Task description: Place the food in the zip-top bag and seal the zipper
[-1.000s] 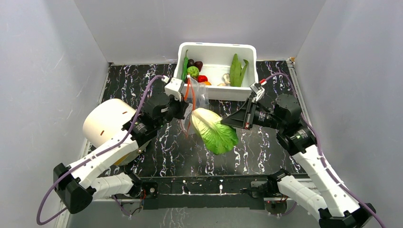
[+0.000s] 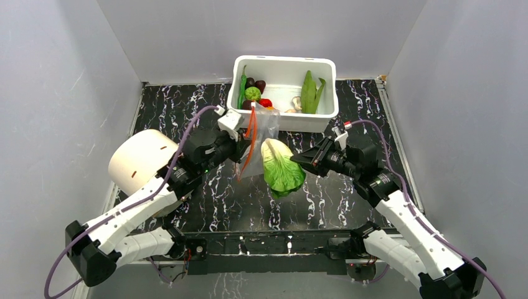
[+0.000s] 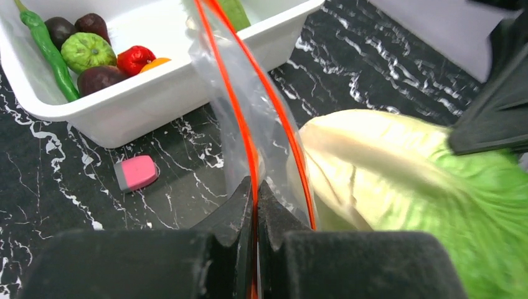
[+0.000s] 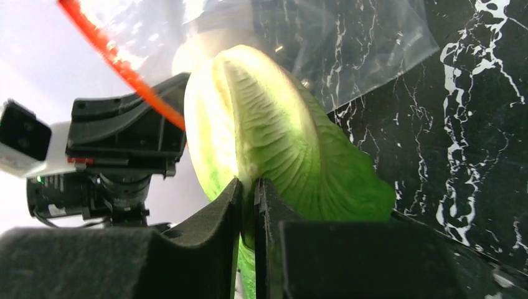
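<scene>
The clear zip top bag [image 2: 268,124] with its orange-red zipper strips hangs upright from my left gripper [image 2: 245,148]. In the left wrist view, one strip of the bag [image 3: 235,115] runs down between the shut fingertips of that gripper, while the other bows away to the right. My right gripper [image 2: 295,159] is shut on a leafy green lettuce [image 2: 281,171], pinching a leaf, as the right wrist view shows at the gripper. The lettuce's pale end [image 3: 336,134] is right beside the bag's right strip; whether they touch I cannot tell.
At the back stands a white bin [image 2: 317,123] holding several vegetables, among them a green pepper [image 3: 47,50] and a red one [image 3: 134,60]. A pink object [image 3: 138,172] lies on the black marbled table. A cream cylinder [image 2: 140,161] stands at the left. The front middle is clear.
The lettuce has turned more upright, with my right gripper. My left gripper moved slightly right; the bag shows wider.
</scene>
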